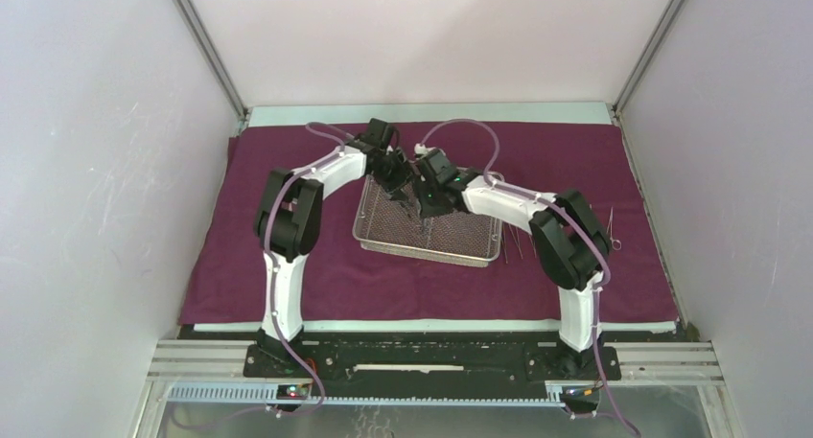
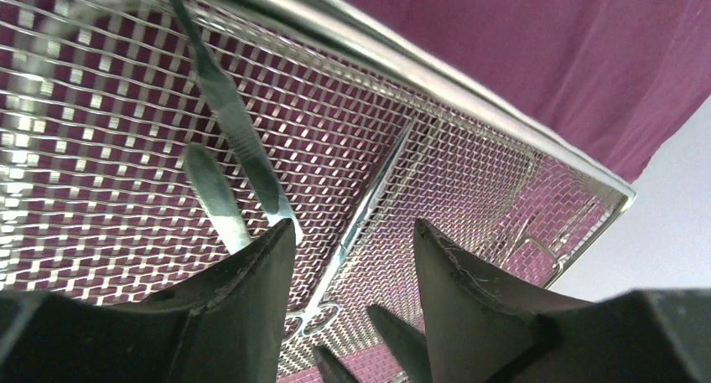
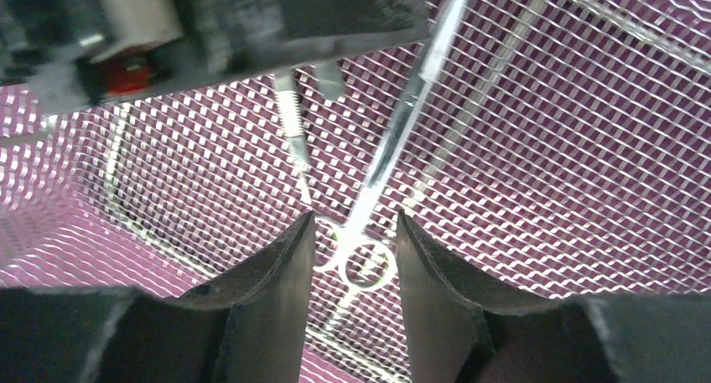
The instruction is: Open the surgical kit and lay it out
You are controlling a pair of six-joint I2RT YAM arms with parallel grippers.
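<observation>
A slim silver ring-handled instrument (image 2: 356, 224) lies on the wire mesh of the metal tray (image 1: 422, 252). In the left wrist view it runs through the gap of my left gripper, which is open with nothing held. My right gripper is also open, its fingertips on either side of the instrument's finger rings (image 3: 367, 264) without gripping them. From above, the two grippers are close together over the tray's upper half and partly hide its contents. Two flat grey handles (image 2: 243, 140) lie beside the ring-handled instrument.
Several thin instruments (image 1: 519, 239) lie on the purple cloth right of the tray, with a scissor-like one (image 1: 614, 235) farther right. The cloth left of the tray is clear. The left gripper's dark body (image 3: 335, 23) crowds the right wrist view.
</observation>
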